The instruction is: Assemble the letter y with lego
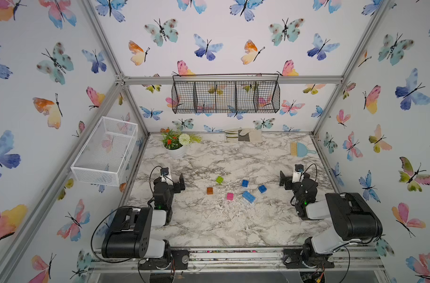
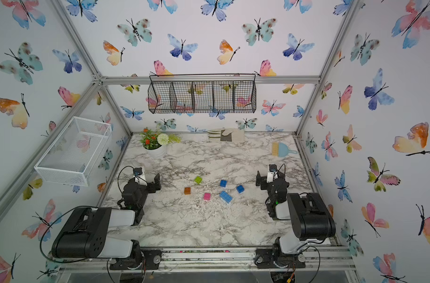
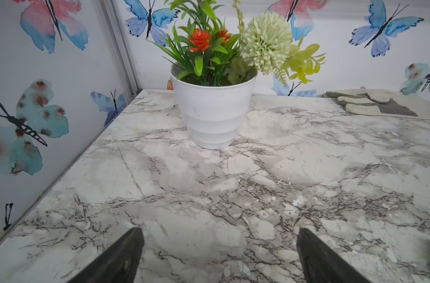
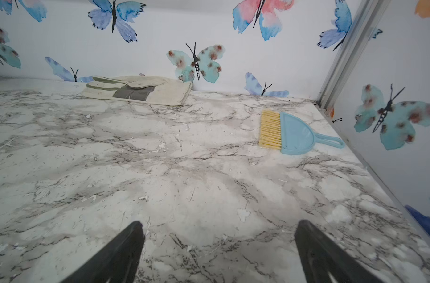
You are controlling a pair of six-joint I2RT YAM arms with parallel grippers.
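Loose bricks lie apart mid-table in the top views: orange (image 1: 209, 190), green (image 1: 219, 179), pink (image 1: 230, 196), a dark blue brick (image 1: 244, 183), another dark blue brick (image 1: 262, 188) and a longer light blue brick (image 1: 248, 196). My left gripper (image 1: 174, 182) stands left of them, my right gripper (image 1: 287, 178) to their right. Both are open with empty space between their fingers, as the wrist views show. A sliver of the green brick shows at the left wrist view's right edge.
A flower pot (image 3: 213, 113) stands back left, folded gloves (image 4: 163, 92) at the back centre, a brush with dustpan (image 4: 296, 134) back right. A white mesh basket (image 1: 94, 174) hangs on the left, a wire basket (image 1: 225, 96) on the back wall. The table's front middle is clear.
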